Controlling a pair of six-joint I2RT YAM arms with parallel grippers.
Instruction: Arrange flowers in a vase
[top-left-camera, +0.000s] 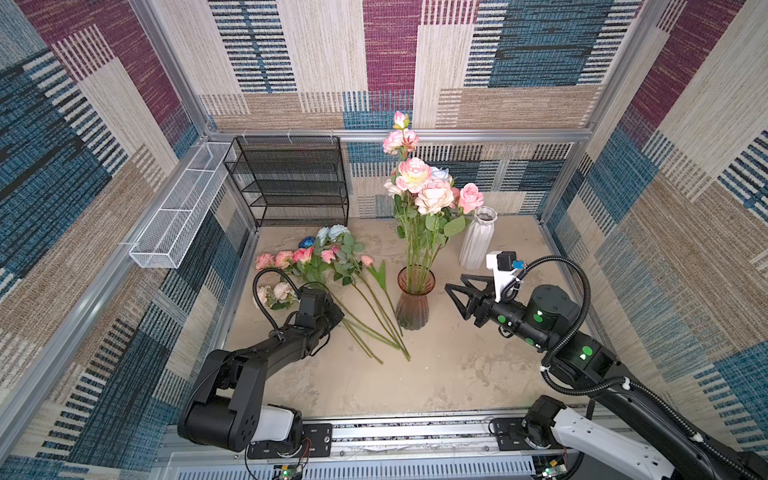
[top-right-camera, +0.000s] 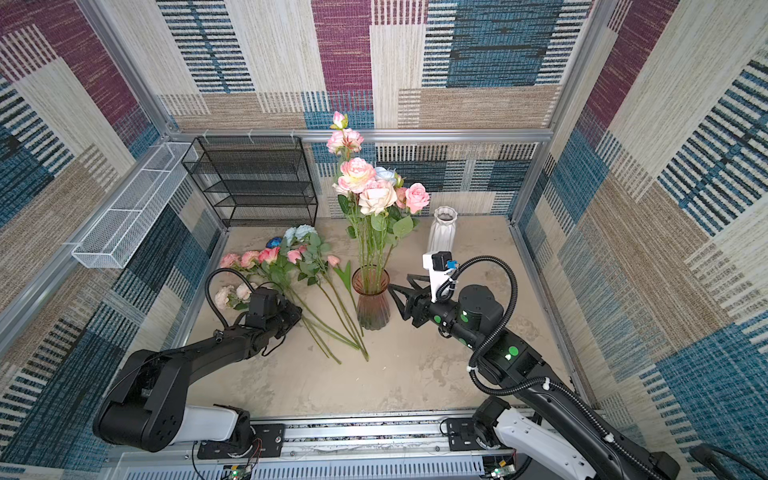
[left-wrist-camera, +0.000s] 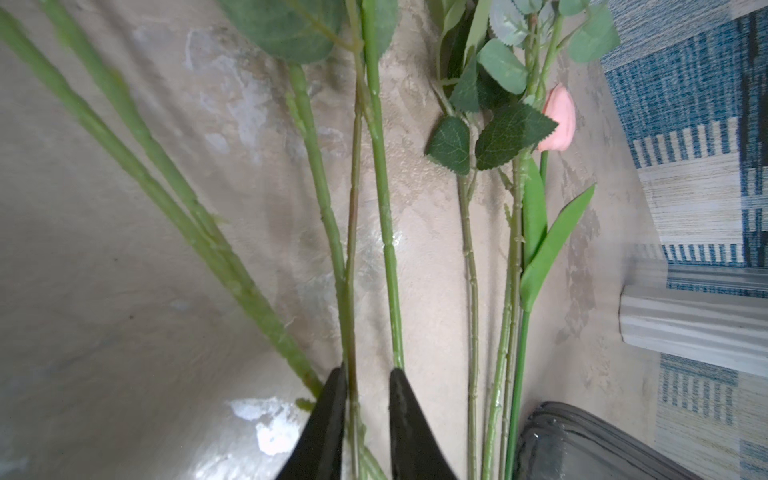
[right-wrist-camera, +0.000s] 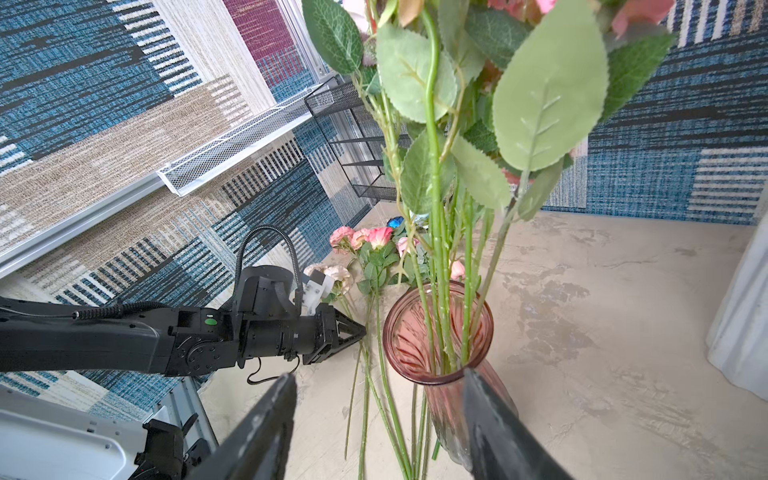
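Observation:
A pinkish glass vase (top-left-camera: 413, 308) holds tall pink and cream roses (top-left-camera: 434, 197). Left of it, loose flowers (top-left-camera: 302, 254) lie on the table, stems toward the front. My left gripper is low over these stems, fingers apart, with a thin stem at or between the tips; whether it touches them I cannot tell. My right gripper stands open right of the vase, nothing between its fingers, facing the stems in it.
A white ribbed vase (top-left-camera: 477, 240) stands at the back right. A black mesh rack (top-left-camera: 286, 180) hangs at the back left, a white wire basket (top-left-camera: 177, 204) on the left wall. The front table (top-left-camera: 424, 380) is clear.

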